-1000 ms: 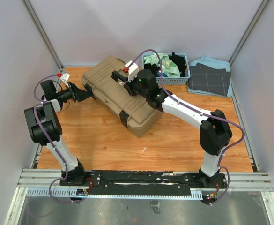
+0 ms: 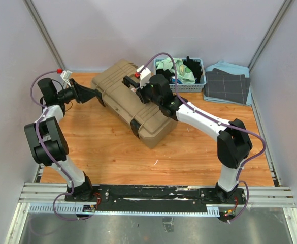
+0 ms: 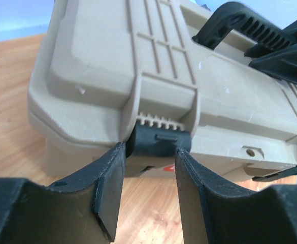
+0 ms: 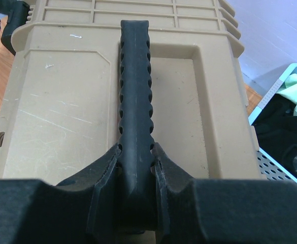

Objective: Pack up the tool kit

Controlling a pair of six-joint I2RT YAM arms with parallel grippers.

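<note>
A closed tan tool case [image 2: 128, 96] lies at a slant across the table. Black latches sit on its front side; the far-left latch [image 3: 158, 141] shows up close in the left wrist view. My left gripper is part open, with one fingertip at each end of that latch. I cannot tell whether the fingertips touch it. My right gripper is shut on the case's black handle [image 4: 135, 86], which stands out over the lid. The front-right latch [image 2: 135, 127] is beyond the left gripper's reach area, nearer the table's middle.
Behind the case stands a light blue basket [image 2: 191, 87] with green and black cloths. Folded dark and blue cloths [image 2: 227, 84] lie at the back right. The table [image 2: 102, 157] is clear in front of the case, except for a small white scrap [image 2: 156, 162].
My left wrist has shifted a little to the left and back, its gripper still at the far-left latch. The case's left end has edged slightly right. The right arm stays almost where it was.
</note>
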